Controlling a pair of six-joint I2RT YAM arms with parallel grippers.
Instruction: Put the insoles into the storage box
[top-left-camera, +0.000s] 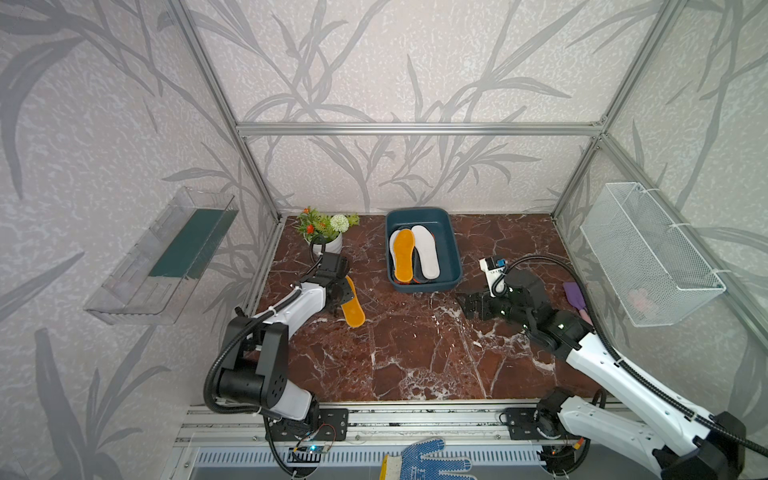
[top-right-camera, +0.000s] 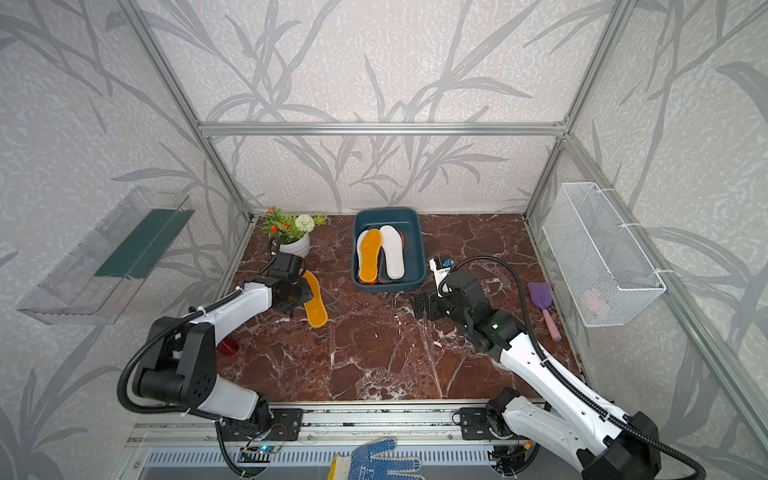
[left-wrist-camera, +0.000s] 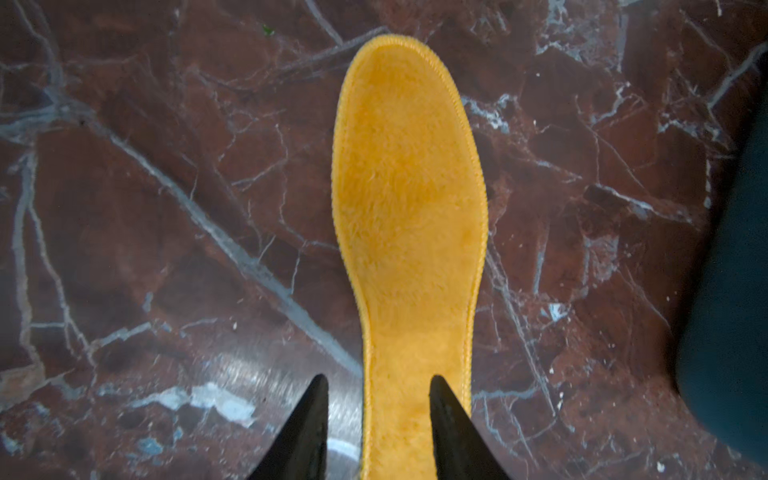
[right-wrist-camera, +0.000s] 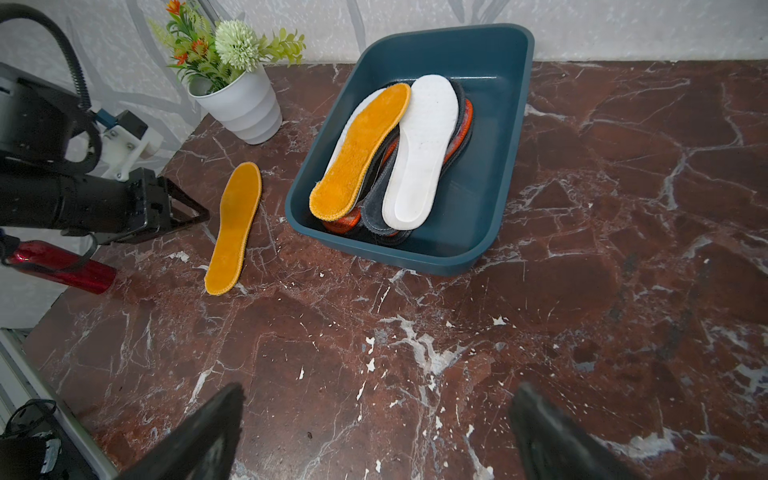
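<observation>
A yellow insole (left-wrist-camera: 408, 176) lies flat on the dark red marble surface, left of the storage box (right-wrist-camera: 488, 248). My open left gripper hovers over its lower part, with one fingertip left of it and one at its right portion. Inside the blue-teal box are several stacked insoles, with a yellow one (right-wrist-camera: 360, 152) and a white one (right-wrist-camera: 424, 144) on top, dark and red ones beneath. My right gripper stands open to the right front of the box, nothing between its blurred fingers.
A flower pot (right-wrist-camera: 248, 104) stands at the back left, a red bottle (right-wrist-camera: 72, 268) at the left edge, a purple spatula (top-right-camera: 541, 294) at the right. A clear tray (top-right-camera: 104, 264) and wire basket (top-right-camera: 600, 264) hang on the walls. The front middle is clear.
</observation>
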